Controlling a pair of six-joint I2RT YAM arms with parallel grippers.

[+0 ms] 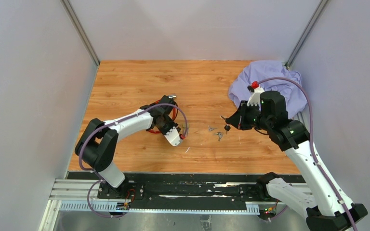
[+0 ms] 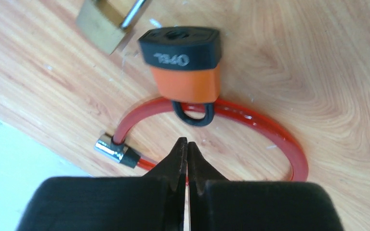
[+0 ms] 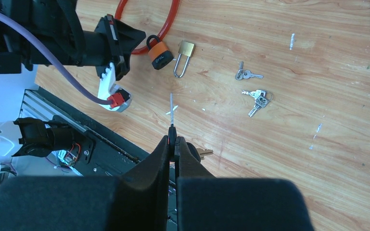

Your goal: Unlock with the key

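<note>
The orange-black padlock (image 2: pixel 185 83) rests on the red cable lock (image 2: pixel 262 124), its black shackle facing my left gripper. That gripper is shut, its fingertips together and empty, just short of the shackle. In the right wrist view the same padlock (image 3: pixel 159 54) lies right of the left arm's fingers. My right gripper is shut on a key (image 3: pixel 172 111) with a black head, its blade pointing away from the fingers. A second, brass-coloured key (image 3: pixel 204 152) on a black head hangs beside those fingers.
A brass padlock (image 3: pixel 185 57) lies right of the orange-black one. Two loose key bunches, the small keys (image 3: pixel 247 73) and the ringed keys (image 3: pixel 258 101), are on the wooden table. A lilac cloth (image 1: pixel 274 83) fills the back right corner. The table's back middle is clear.
</note>
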